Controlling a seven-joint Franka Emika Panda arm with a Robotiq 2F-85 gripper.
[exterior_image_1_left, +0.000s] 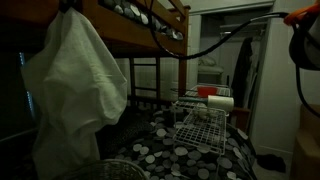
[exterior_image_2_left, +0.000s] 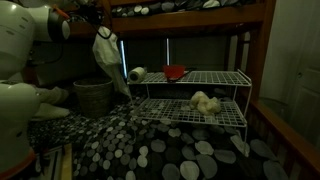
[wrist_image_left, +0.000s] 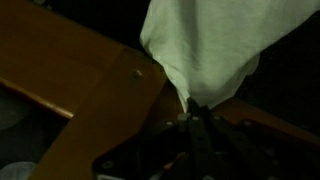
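A white cloth (exterior_image_1_left: 80, 85) hangs down in long folds at the left of exterior view 1. In the wrist view my gripper is shut on a gathered bit of the cloth (wrist_image_left: 205, 45), which spreads out beyond the fingertips. Exterior view 2 has the cloth (exterior_image_2_left: 107, 55) dangling high at the left, above a dark woven basket (exterior_image_2_left: 93, 98). The gripper itself is small and dark up there, so its fingers cannot be made out.
A white wire rack (exterior_image_2_left: 200, 78) carries a red bowl (exterior_image_2_left: 175, 72) and a white cylindrical thing (exterior_image_2_left: 138, 74); pale lumpy items (exterior_image_2_left: 206, 103) rest on its lower shelf. Close to the arm runs a wooden bunk frame (wrist_image_left: 110, 115). The dotted bedspread (exterior_image_2_left: 140, 150) is mostly clear.
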